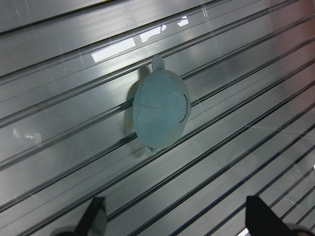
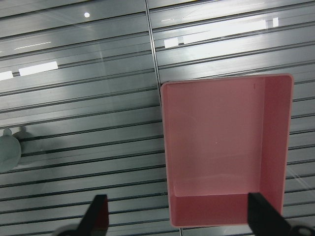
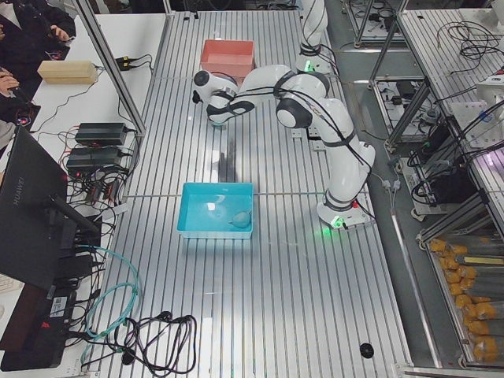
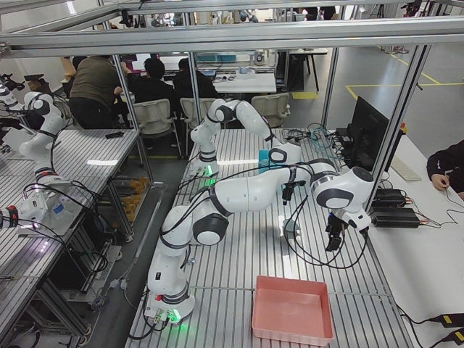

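Note:
A pale teal toy with a smile and small nubs lies on the slatted table beneath my left gripper, whose fingers are spread with nothing between them. A pink bin stands empty below my right gripper, also open and empty; the toy shows at the left edge of the right wrist view. A blue bin in the camera left view holds another teal object.
A monitor, cables and dark boxes line the table's side. The table near the blue bin is largely clear.

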